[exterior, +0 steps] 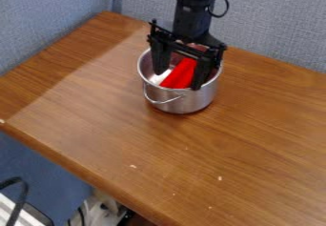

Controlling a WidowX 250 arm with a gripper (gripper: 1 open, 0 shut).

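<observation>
A silver metal pot [182, 102] with a wire handle stands on the wooden table [114, 163]. A red object [178, 74] lies inside it, with something pale beside it at the left. My black gripper [176, 66] is lowered into the pot's opening from above, its fingers spread open over the red object. The fingertips are partly hidden, and I cannot tell whether they touch it.
The table is clear to the left, right and front of the pot. Grey-blue padded walls border the back and left. Cables and white parts lie below the table edge at bottom left.
</observation>
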